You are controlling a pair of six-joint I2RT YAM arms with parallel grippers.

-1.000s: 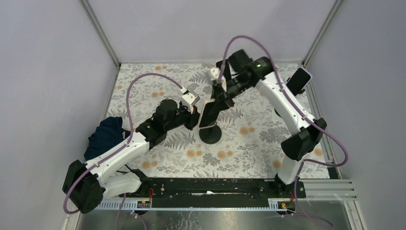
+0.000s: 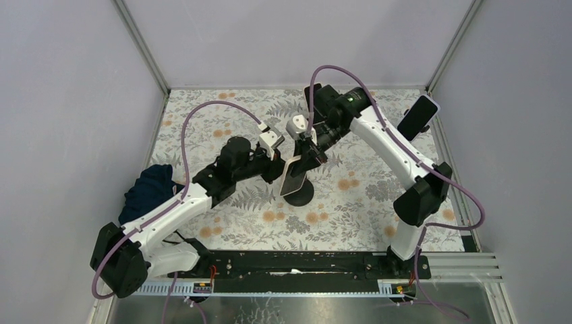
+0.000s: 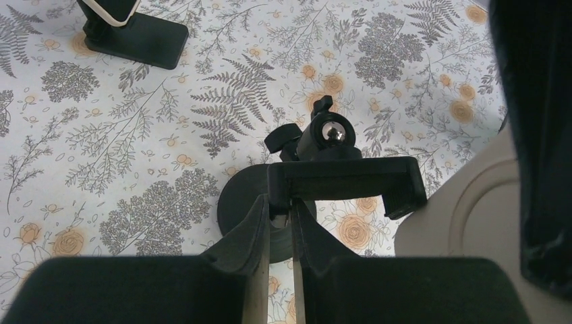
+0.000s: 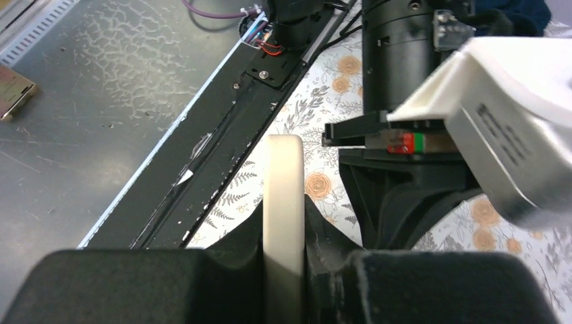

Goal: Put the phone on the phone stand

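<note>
The phone, pale-rimmed, hangs tilted over the round black stand base in the top view; my right gripper is shut on it, and its pale edge sits between the fingers in the right wrist view. My left gripper is at the stand's black bracket, the bracket's end at its narrowly parted fingertips; whether it grips firmly is unclear. The stand's ball joint shows behind the bracket.
Another stand holding a phone stands at the back, and one more phone on a stand at the right. A dark cloth lies at the left. The front middle of the table is clear.
My right gripper has moved left and down in the top view with the phone, which now reaches lower over the stand. The left gripper has shifted slightly.
</note>
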